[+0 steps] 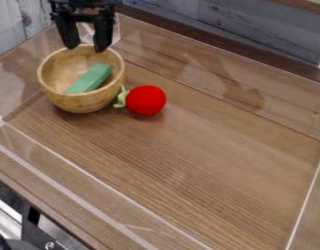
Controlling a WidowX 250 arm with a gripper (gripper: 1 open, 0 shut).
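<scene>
My black gripper [83, 35] is at the top left, just above the far rim of a wooden bowl [56, 83]; it stands open, with nothing seen between its fingers. In the bowl lies an elongated green object [89, 79]. A round red object with a green part, like a tomato or pepper [145, 101], lies on the table just right of the bowl.
The wooden table [215, 166] is clear across the middle, right and front. A white wall or edge runs along the left and the top right, with dark cables at the lower left.
</scene>
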